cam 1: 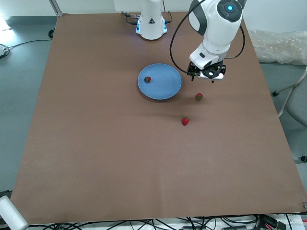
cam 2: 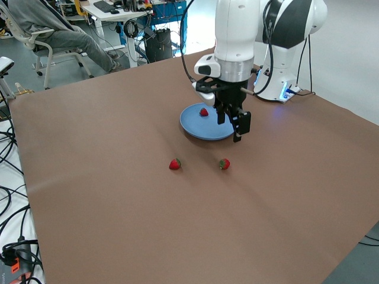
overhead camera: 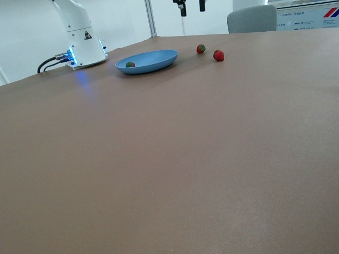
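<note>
A blue plate holds one strawberry. Two more strawberries lie on the brown table: one right of the plate in the left view, the other nearer the front. My black gripper hangs above the table beyond the plate's right side, over the area of the loose strawberries in the top view; its two fingertips stand apart with nothing visible between them. In the right view it is in front of the plate, partly hiding it.
The white robot base with cables stands at the back. A grey chair is beside the table, and cables run along the front edge. Most of the tabletop is clear.
</note>
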